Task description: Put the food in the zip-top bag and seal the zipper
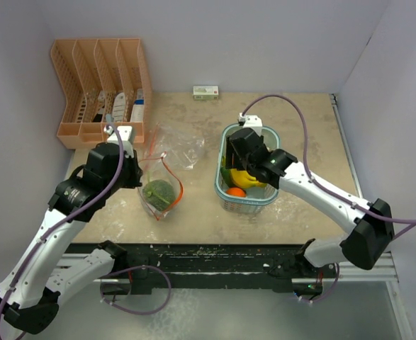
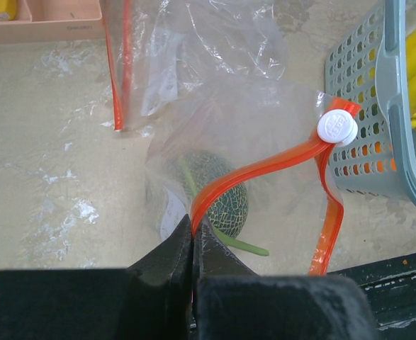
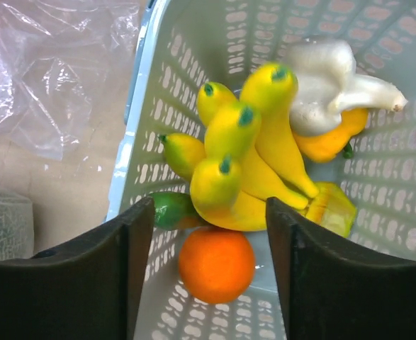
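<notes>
My left gripper is shut on the orange zip edge of a clear bag [image 2: 278,198], whose mouth stands open. Inside that bag lies a round green vegetable with a stalk [image 1: 159,193]. The right gripper is part open above the grey-blue basket [image 1: 246,203], nothing held between its fingers. Below it in the right wrist view are a yellow banana bunch [image 3: 246,156], an orange [image 3: 217,263], a green vegetable [image 3: 172,210], a yellow-orange pepper [image 3: 328,144], a whitish mushroom-like piece [image 3: 321,85] and a yellow-green piece [image 3: 332,209].
A second clear bag [image 1: 179,146] lies flat behind the open one. At the back left stands a peach divided rack [image 1: 101,78], and a small box [image 1: 205,92] sits by the rear wall. The table [image 1: 307,205] is bare right of the basket.
</notes>
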